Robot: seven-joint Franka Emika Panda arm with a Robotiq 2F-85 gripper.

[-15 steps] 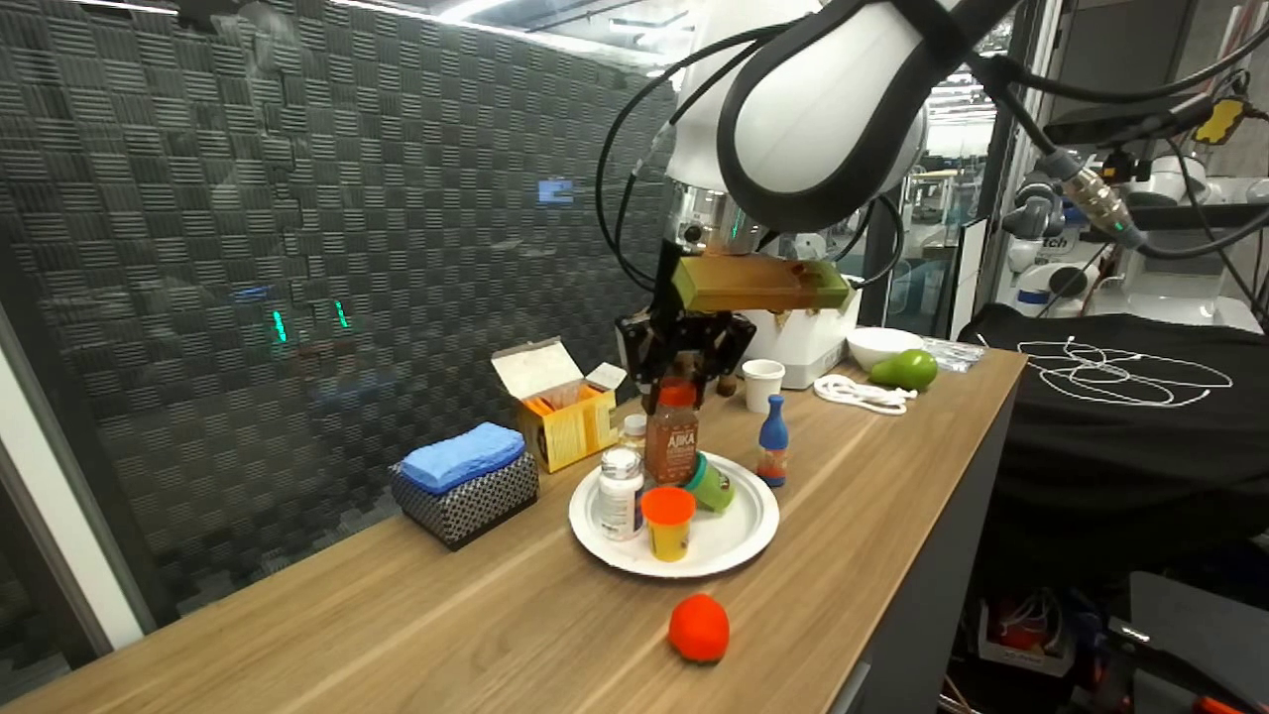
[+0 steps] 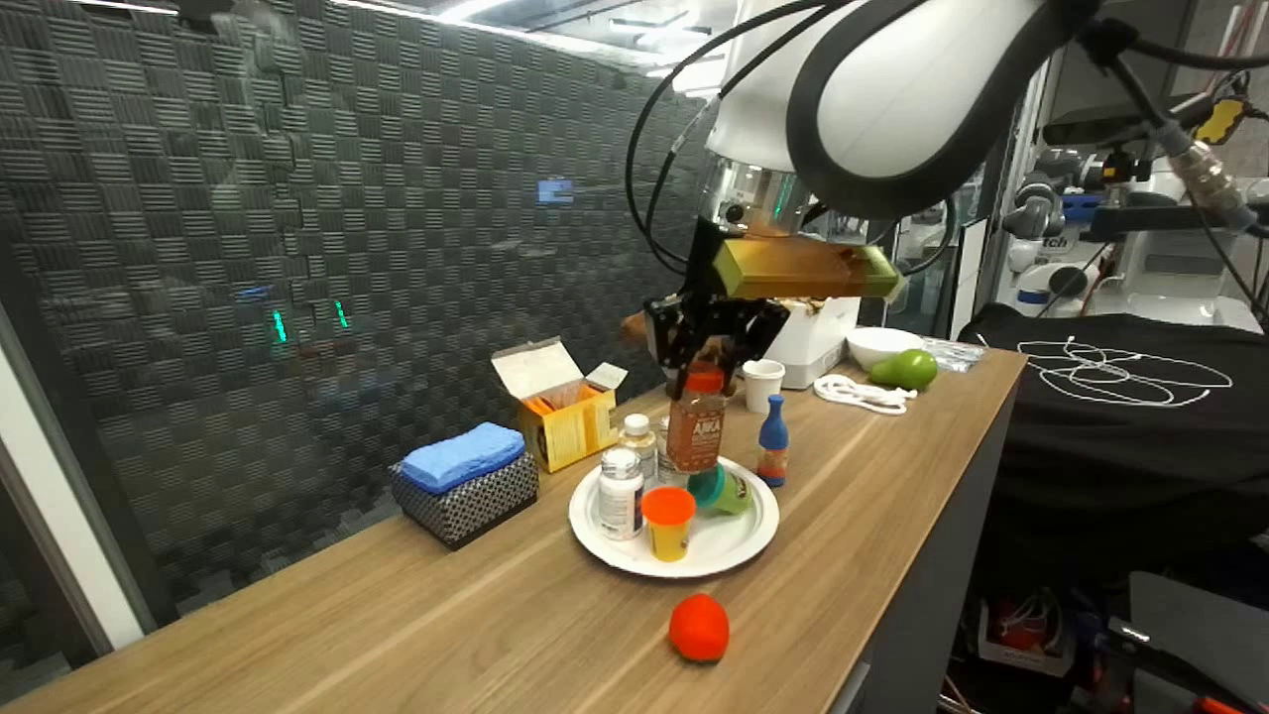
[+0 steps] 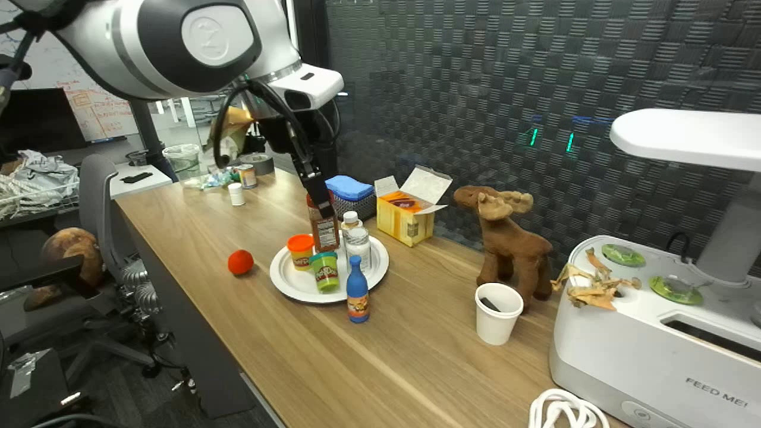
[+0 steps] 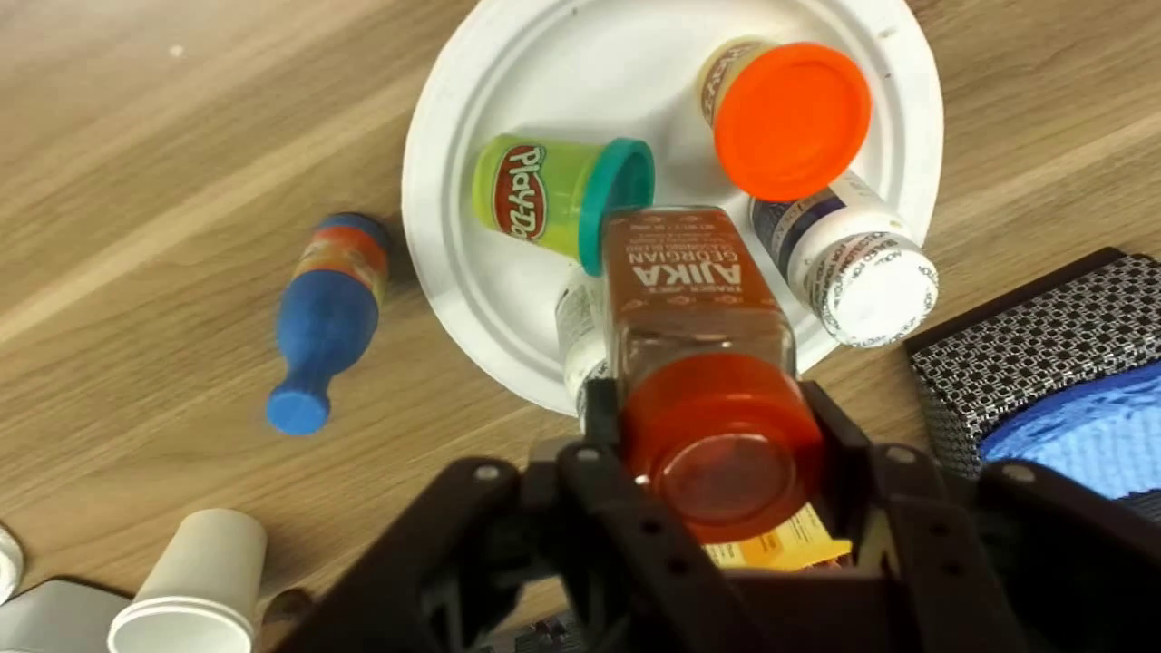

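A red-capped Ajika seasoning jar [image 4: 697, 283] is held by its cap in my gripper, which is shut on it. In exterior view 1 the jar [image 2: 696, 434] hangs upright over the back part of the white plate [image 2: 738, 549]. On that plate stand a white pill bottle [image 2: 620, 494] and an orange-lidded Play-Doh tub [image 2: 668, 524]. A green Play-Doh tub [image 4: 541, 198] with a teal lid lies tipped close to the jar. Another small bottle [image 3: 351, 221] is partly hidden behind the jar in the wrist view.
A blue bottle [image 3: 357, 291] stands just off the plate. Around it are a red ball [image 2: 698, 629], an open yellow box [image 3: 404, 217], a black patterned box [image 2: 466, 498] with a blue cloth, a paper cup [image 3: 497, 324] and a plush moose [image 3: 508, 246]. Bare wood lies at the front left.
The gripper and jar have risen and shifted right in exterior view 1. The green tub now lies tipped lower on the plate, where before it leaned against the jar.
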